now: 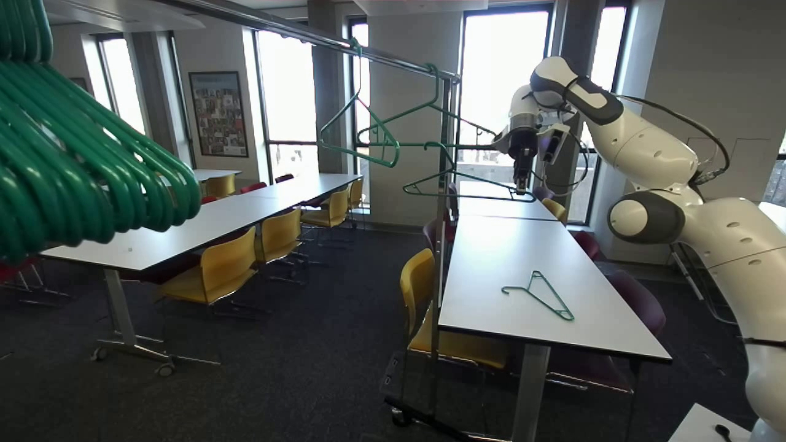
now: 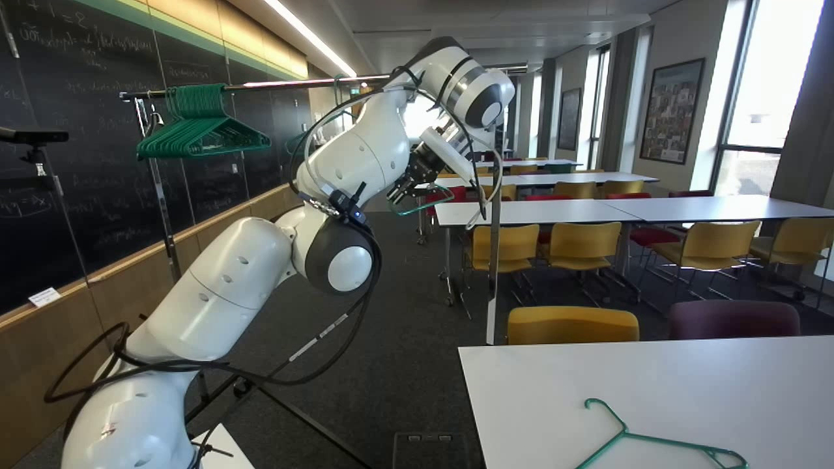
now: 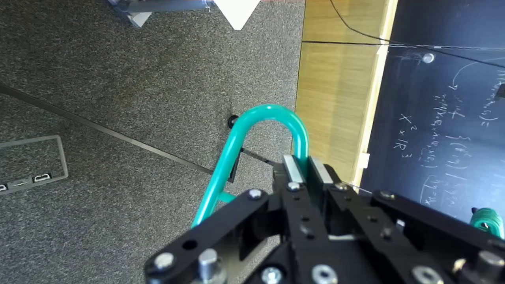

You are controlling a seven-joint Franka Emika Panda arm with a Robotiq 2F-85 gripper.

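Observation:
My gripper (image 1: 521, 189) is shut on one end of a green plastic hanger (image 1: 460, 195), held up in the air with its hook upward in exterior view 1. From the wrist, the rounded corner of this held hanger (image 3: 270, 112) comes out from between the fingertips; most of it is hidden by the gripper. Two more green hangers (image 1: 365, 143) hang from the end of the metal rail (image 1: 390, 59), left of and above the held one. Another green hanger (image 1: 549, 294) lies flat on the near white table.
A tight bunch of green hangers (image 2: 202, 133) hangs at the rail's other end. The rack's upright post (image 1: 440, 243) stands beside the white table (image 1: 486, 317). Yellow chairs (image 1: 417, 283) line the tables. Below my gripper, the grey floor (image 3: 142, 94) is mostly clear.

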